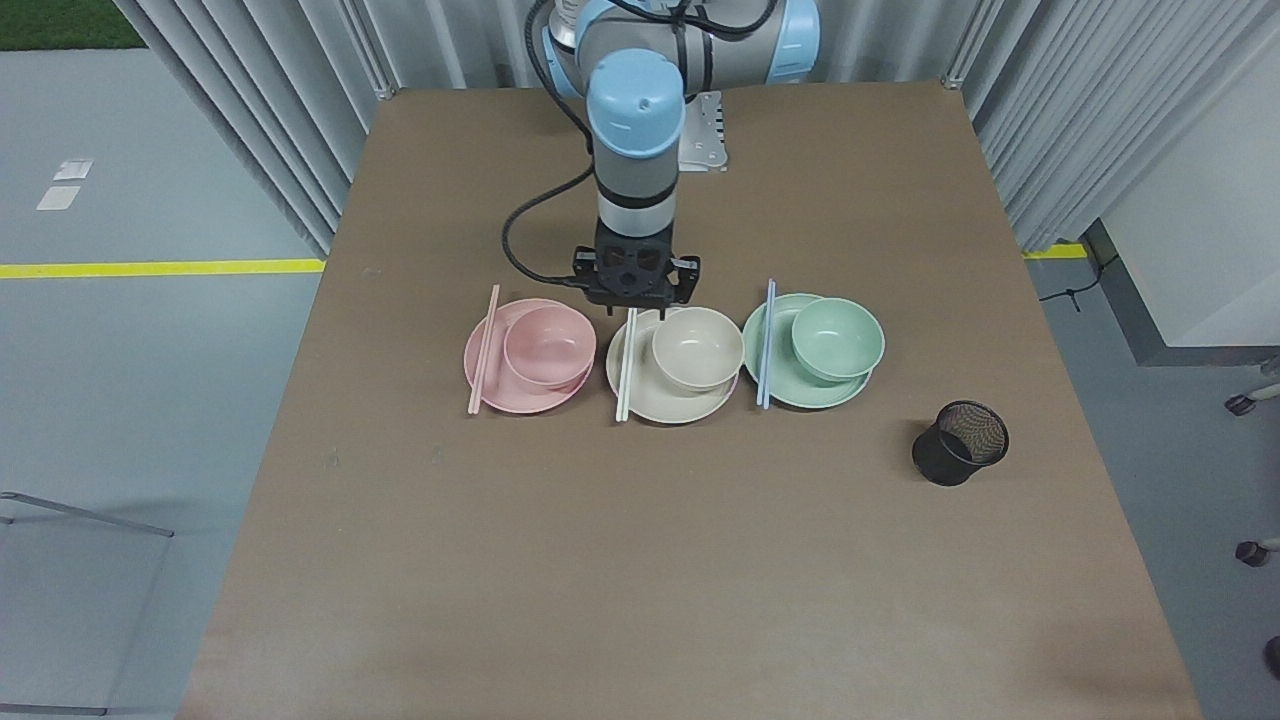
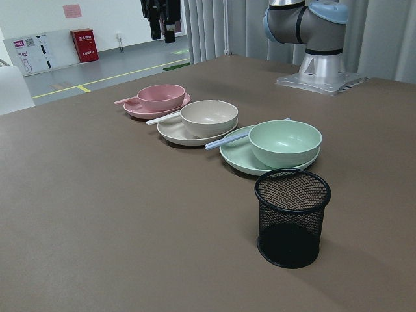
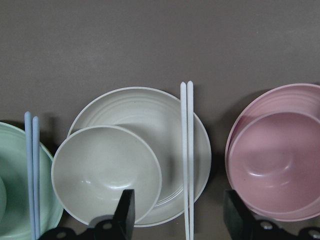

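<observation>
Three place settings sit in a row: pink bowl on a pink plate with pink chopsticks, cream bowl on a cream plate with white chopsticks, and green bowl on a green plate with light blue chopsticks. My gripper hangs above the white setting's back side, fingers apart, open and empty. In the wrist view the two fingers straddle the white chopsticks from above. A black mesh cup stands right of the green setting.
The table is bare across its front half and left side. The robot's base stands at the back.
</observation>
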